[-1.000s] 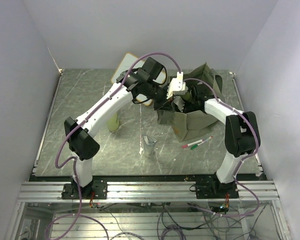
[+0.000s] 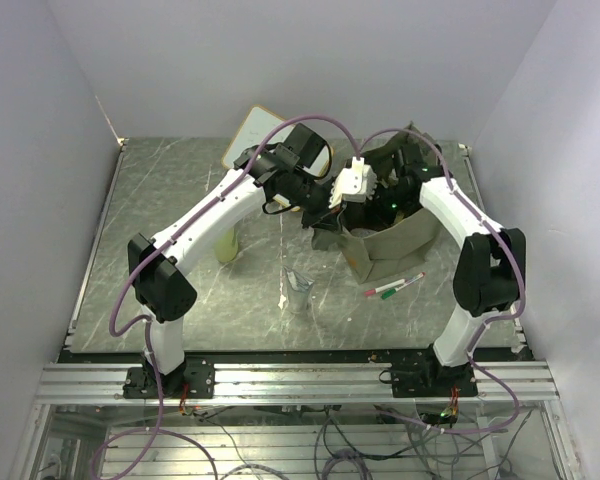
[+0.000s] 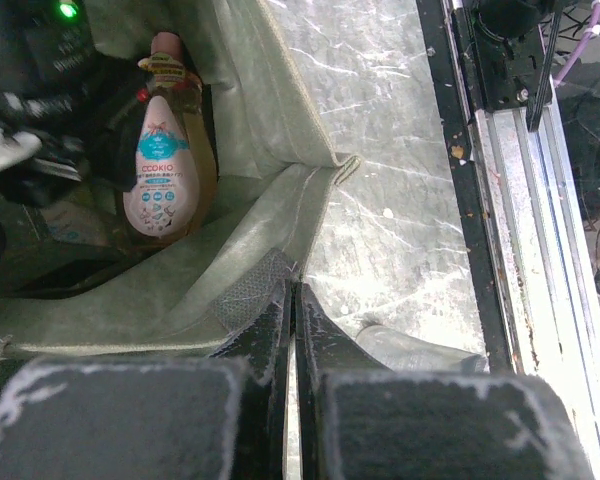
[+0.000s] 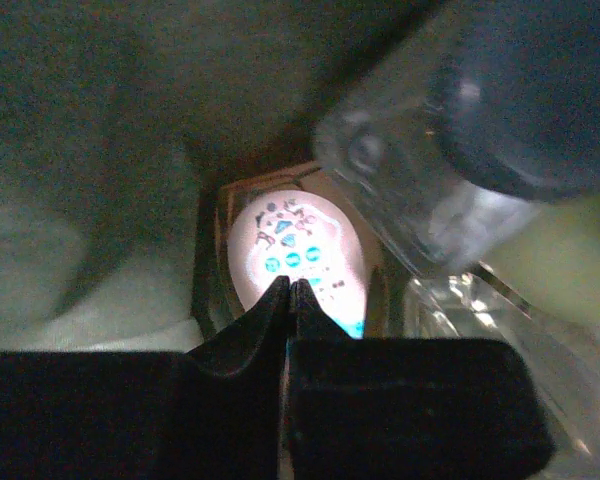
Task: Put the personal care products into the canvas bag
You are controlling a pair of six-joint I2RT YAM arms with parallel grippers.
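The olive canvas bag (image 2: 390, 245) stands at right. My left gripper is shut on the bag's near rim, with mesh fabric at its fingertips. My right gripper is shut inside the bag, pointing at a bottle with a white label (image 4: 295, 250); nothing shows between its fingers. Clear containers (image 4: 430, 190) lie beside it. A pink-labelled bottle (image 3: 162, 180) lies in the bag in the left wrist view.
A silver tube (image 2: 298, 290) stands at the front middle, a green bottle (image 2: 226, 245) at left. Markers (image 2: 395, 288) lie before the bag. A white board (image 2: 250, 135) stands behind.
My right arm has risen and shifted slightly, still within the bag. My left arm has moved very slightly down along the bag's rim.
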